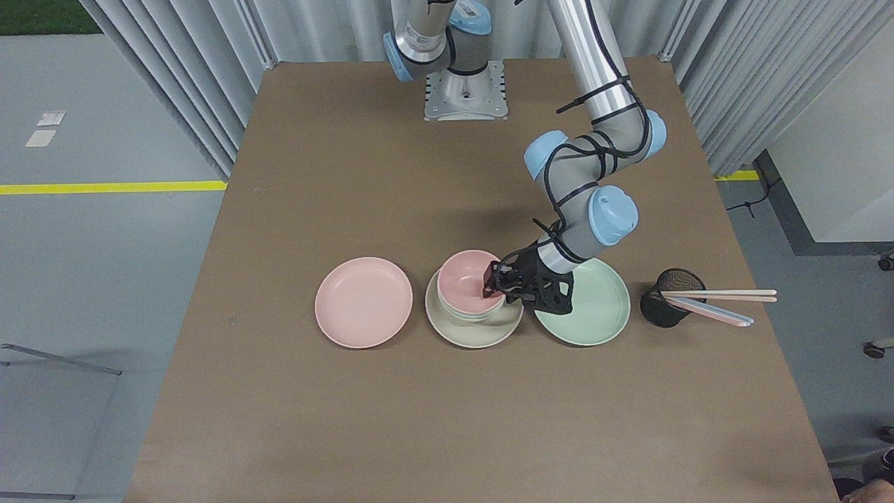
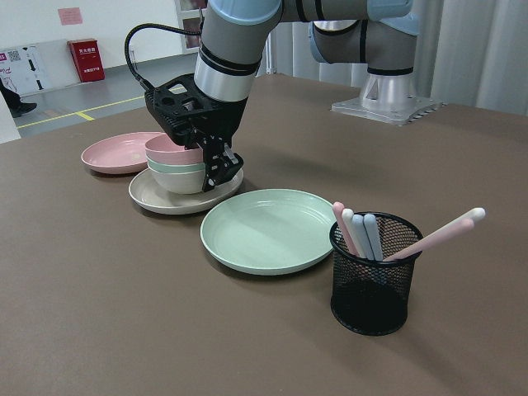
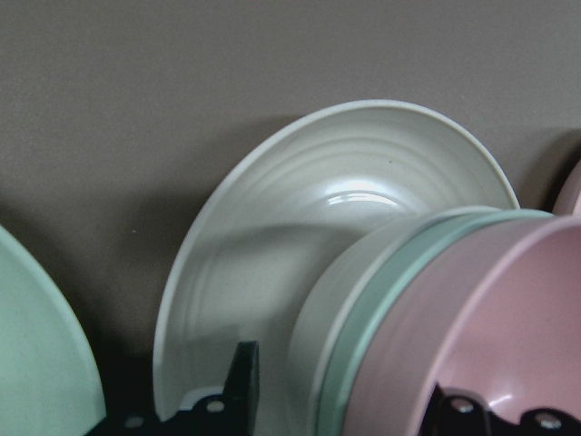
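A stack of bowls, pink on top of mint and white, sits on a white plate. My gripper is low at the stack's right side in the front view. In the wrist view one black finger stands outside the bowls over the plate, the other at the pink bowl, inside its rim, so the fingers are apart, straddling the stacked rims. Whether they touch the bowls is unclear.
A pink plate lies left of the stack, a mint plate right. A black mesh cup with chopsticks stands farther right. The table's near part is clear.
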